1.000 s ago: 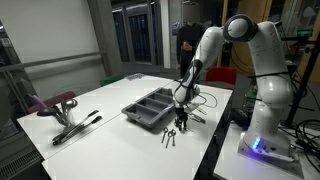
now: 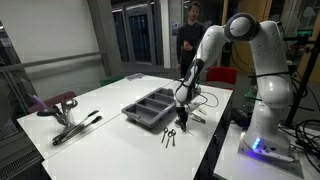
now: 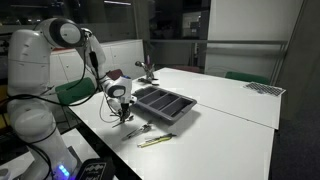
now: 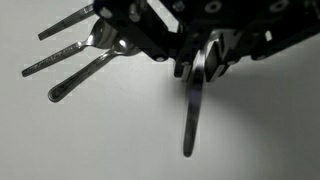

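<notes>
In the wrist view a shiny metal utensil (image 4: 192,120), seen by its long flat handle, passes between the fingers of my gripper. Whether the fingers press on it does not show. Off to the left lie several more pieces of cutlery, among them a spoon (image 4: 75,83). Exterior view 1 has the gripper (image 2: 182,122) low over the white table, just beside the loose cutlery (image 2: 168,137). From the other side, the gripper (image 3: 124,115) appears close to the tabletop, with cutlery (image 3: 138,131) to its right.
A grey compartment tray (image 2: 150,105) stands behind the gripper; its compartments look empty. At the table's left is a dark utensil holder (image 2: 68,118) with tools. A yellow-handled item (image 3: 155,141) lies in front of the tray. The table's front (image 2: 110,155) is clear.
</notes>
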